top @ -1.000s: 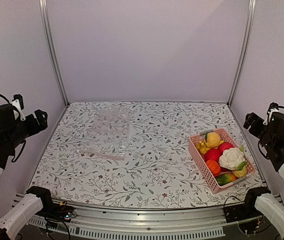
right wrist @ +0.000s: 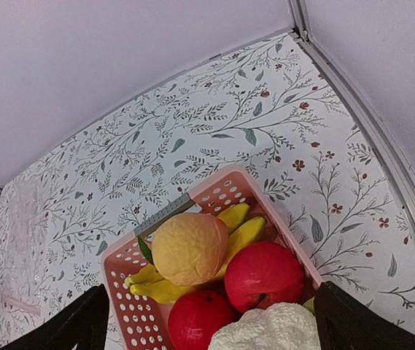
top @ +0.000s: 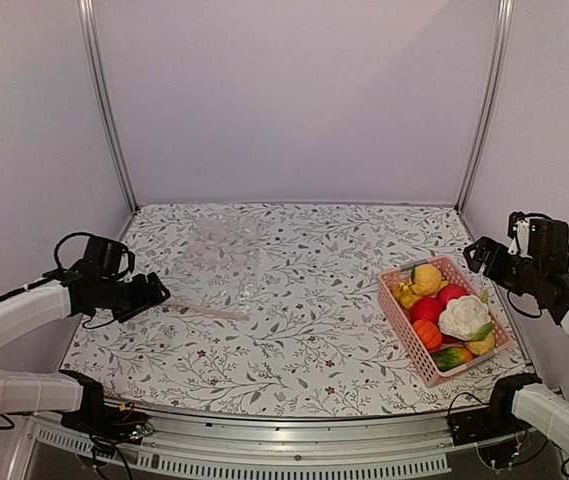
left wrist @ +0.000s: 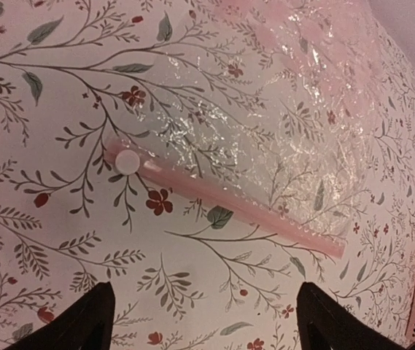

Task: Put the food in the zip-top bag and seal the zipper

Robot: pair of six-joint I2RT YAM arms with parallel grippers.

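Note:
A clear zip top bag (top: 222, 255) lies flat on the left of the table, its pink zipper strip (left wrist: 222, 198) toward the front. A round pale slider (left wrist: 128, 162) sits near the strip's left end. My left gripper (top: 161, 290) hovers by that end; in its wrist view the fingers (left wrist: 83, 321) stand wide apart with nothing between them. At the right, a pink basket (top: 404, 335) holds the food: a peach (right wrist: 190, 249), red fruits (right wrist: 265, 275), a cauliflower (top: 465, 317) and more. Open and empty, my right gripper (top: 483, 259) is above the basket's far right side.
Between bag and basket the patterned tabletop (top: 314, 300) is clear. Pale walls (top: 294, 110) enclose the back and sides, and a metal rail (top: 294, 425) runs along the front edge.
My left gripper has moved right and down, from beside the left wall to the bag's zipper end. My right gripper has shifted slightly left and lower. Bag and basket have stayed put.

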